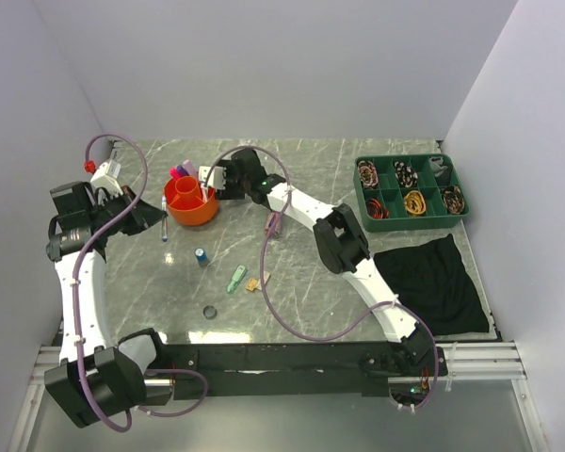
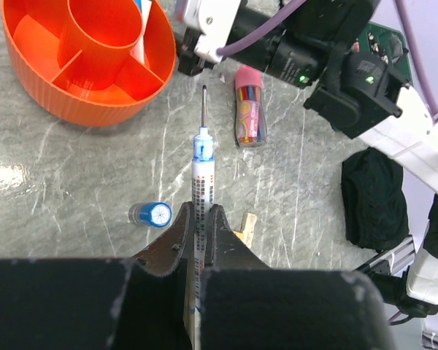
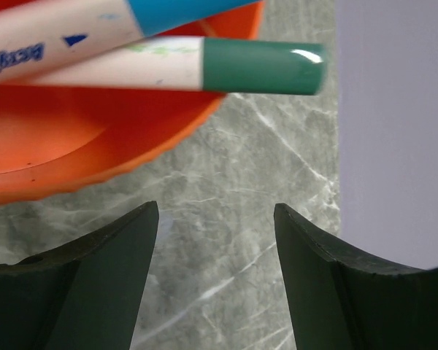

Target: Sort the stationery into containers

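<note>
My left gripper is shut on a white pen [image 2: 204, 175] with a clear blue tip section and bare point. In the top view that pen [image 1: 165, 227] hangs just left of the orange divided container [image 1: 192, 217]. Pink, purple and other markers stand in the container. My right gripper is open beside the container's right side, only bare marble showing between its fingers. Above them in the right wrist view, a blue-ended marker [image 3: 73, 44] and a green-ended marker [image 3: 263, 65] lean over the orange rim [image 3: 160, 146].
On the table are a blue cylinder [image 1: 201, 256], a pink-capped pencil tube [image 1: 274, 223], a green cutter [image 1: 236, 278], small tan pieces [image 1: 258, 282] and a grey ring [image 1: 210, 312]. A green compartment box [image 1: 386, 225] and black cloth [image 1: 433, 287] lie to the right.
</note>
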